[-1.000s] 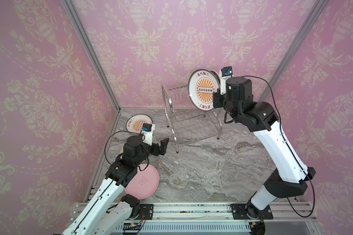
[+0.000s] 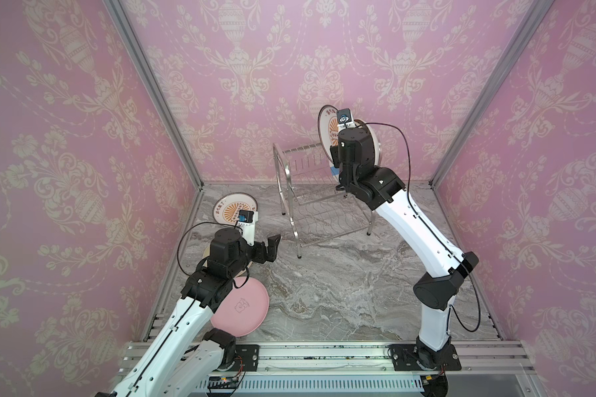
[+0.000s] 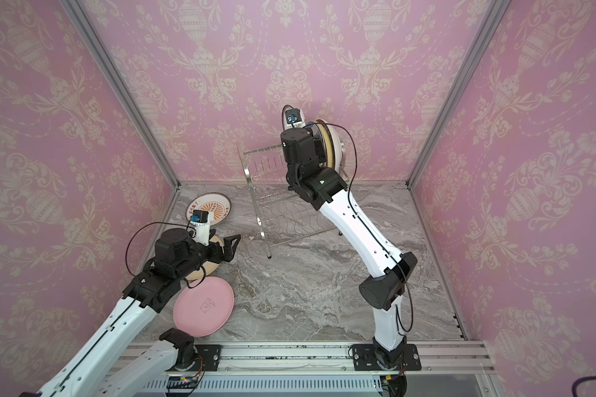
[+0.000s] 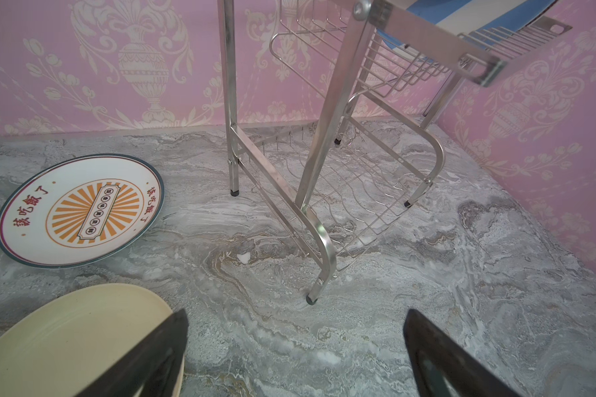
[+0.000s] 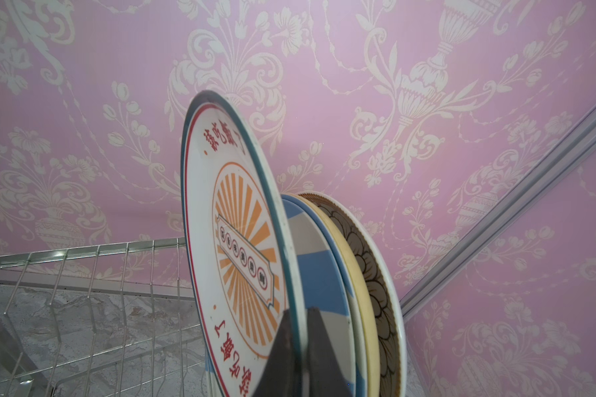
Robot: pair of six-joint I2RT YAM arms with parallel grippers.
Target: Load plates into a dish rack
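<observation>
My right gripper is shut on the edge of a white plate with orange sunburst (image 5: 238, 218), held upright at the right of the metal dish rack (image 3: 258, 208)'s top. Blue, cream and brown-patterned plates (image 5: 371, 291) stand upright behind it. Whether that plate rests in a slot is hidden. My left gripper (image 2: 263, 250) hangs open and empty over the left side, near a cream plate (image 4: 73, 337). Another sunburst plate (image 4: 79, 210) lies flat behind that, and a pink plate (image 3: 203, 305) lies at front left.
The rack's lower tier (image 4: 357, 192) is empty. The marble floor (image 2: 337, 284) is clear in the middle and front right. Pink patterned walls enclose the back and sides.
My right gripper has moved back and slightly left, and the sunburst plate has turned more edge-on and now sits farther back. The left arm is nearly still.
</observation>
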